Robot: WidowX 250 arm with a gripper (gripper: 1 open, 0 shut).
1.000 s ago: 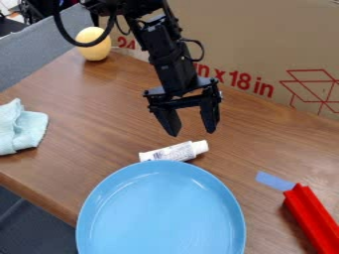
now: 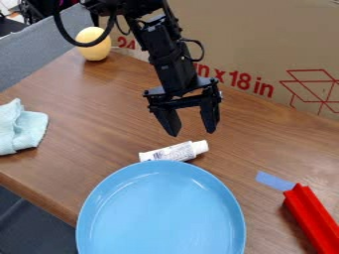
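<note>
My black gripper (image 2: 189, 123) hangs open above the middle of the wooden table, its two fingers pointing down with nothing between them. Below it a white tube (image 2: 173, 151) with printing lies on its side, just behind a round blue plate (image 2: 161, 219). A light cyan cloth (image 2: 19, 127) lies at the left edge of the table, and a yellow round object (image 2: 94, 45) sits at the back left.
A red object (image 2: 312, 218) lies at the right, near a strip of blue tape (image 2: 275, 182). A cardboard panel (image 2: 265, 45) stands along the back. The middle-right of the table and its left-centre are bare.
</note>
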